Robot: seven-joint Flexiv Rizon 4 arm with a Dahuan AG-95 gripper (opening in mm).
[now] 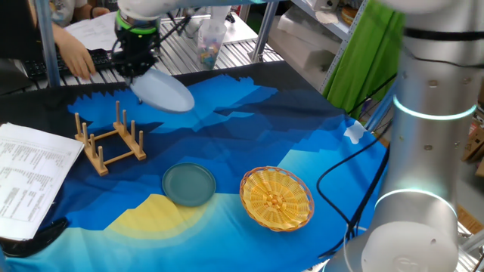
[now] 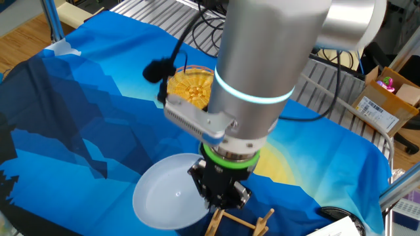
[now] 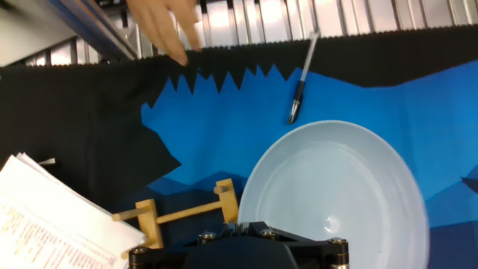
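A pale blue-white plate point(image 1: 163, 91) hangs tilted above the far part of the cloth, its rim in my gripper point(image 1: 136, 75), which is shut on it. From the other side, the same plate point(image 2: 169, 193) extends from my gripper point(image 2: 211, 187). The fingertips are hard to make out at the bottom of the wrist view, where the plate point(image 3: 336, 202) fills the lower right. A wooden dish rack point(image 1: 113, 142) with upright pegs stands empty on the cloth, nearer than the plate and to its left. On the cloth lies a dark green plate point(image 1: 189, 184).
A round wicker basket point(image 1: 277, 199) sits right of the green plate. Papers point(image 1: 34, 177) cover the left edge. A person's hand point(image 3: 166, 26) is at the far edge, near a pen point(image 3: 300, 86). Bare cloth lies between rack and basket's far side.
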